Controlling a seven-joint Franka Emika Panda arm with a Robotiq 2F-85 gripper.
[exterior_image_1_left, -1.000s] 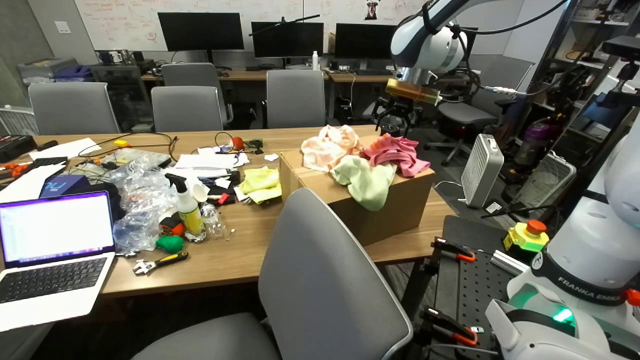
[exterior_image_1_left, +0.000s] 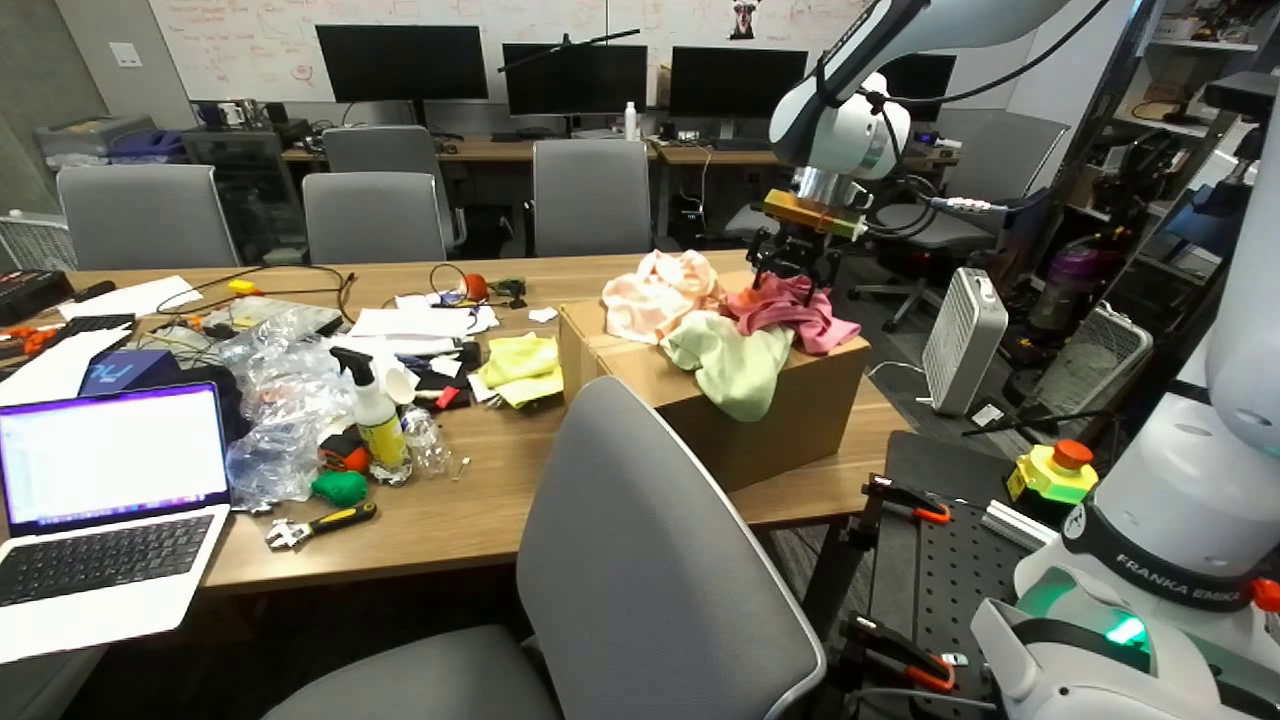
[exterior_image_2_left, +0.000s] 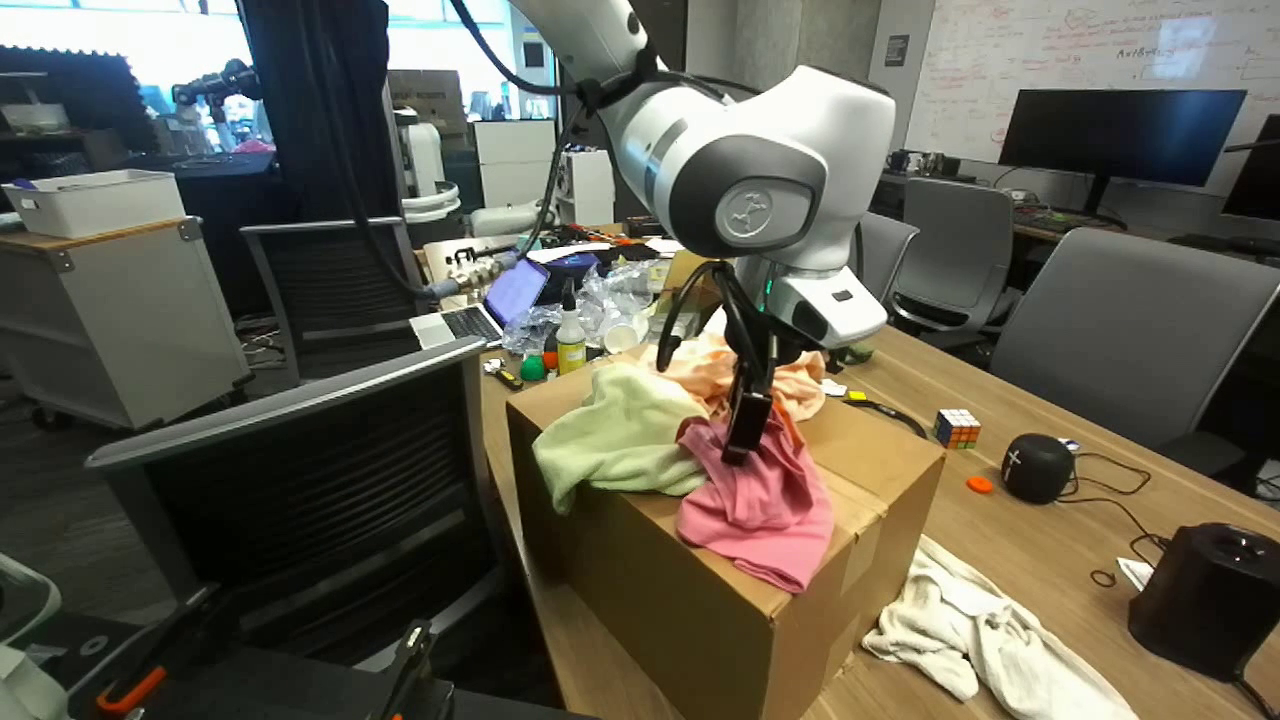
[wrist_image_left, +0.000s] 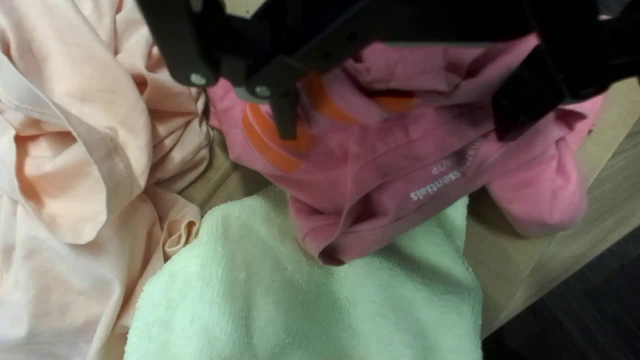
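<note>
A crumpled pink cloth (exterior_image_1_left: 798, 314) with orange patches and white lettering lies on top of a cardboard box (exterior_image_1_left: 768, 450). Right over it is my gripper, its fingers spread wide and pointing down; in the wrist view the fingertips overlap the pink cloth (wrist_image_left: 384, 174), though whether they touch it I cannot tell. A light green cloth (wrist_image_left: 300, 288) lies partly under the pink one and hangs over the box edge. Beside them is a peach cloth (wrist_image_left: 72, 138), bunched up on the same box top.
On the table, a yellow cloth (exterior_image_1_left: 523, 367) lies left of the box and a white cloth (exterior_image_2_left: 996, 636) on the other side. A grey chair (exterior_image_1_left: 660, 564) stands close in front. A laptop (exterior_image_1_left: 108, 504), spray bottle (exterior_image_1_left: 379, 420) and clutter fill the table's left.
The arm has come down and slightly left, bringing the open gripper from above the pink cloth to its level. The cloths and box look unmoved.
</note>
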